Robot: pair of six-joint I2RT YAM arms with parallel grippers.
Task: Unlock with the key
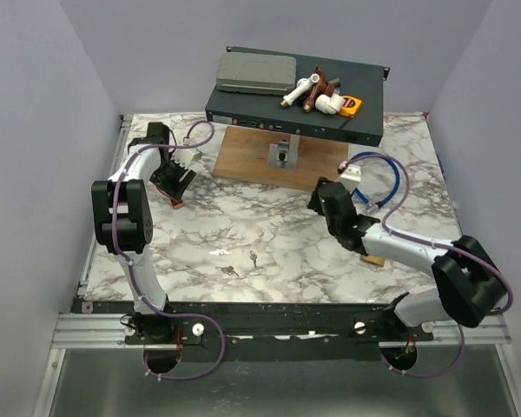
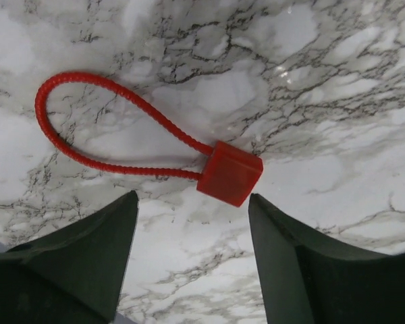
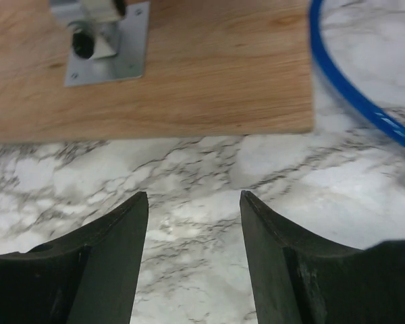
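Note:
The red cable lock [image 2: 231,173] lies on the marble surface in the left wrist view, its loop stretching to the left. My left gripper is over it, fingers apart, with the lock's red body just ahead of the right finger and nothing gripped. From the top, part of that lock shows below the left gripper [image 1: 182,185]. A blue cable lock [image 1: 395,181] rests at the right. Nothing is between the fingers of my open right gripper, left of the blue cable [image 3: 351,91]. Small keys [image 1: 228,271] lie near the table's middle front.
A wooden board [image 1: 243,156] with a metal bracket [image 1: 282,155] takes up the back. Above it, a dark shelf [image 1: 243,109] carries a grey case [image 1: 256,72] and several tools. The marble between the arms is clear apart from the keys.

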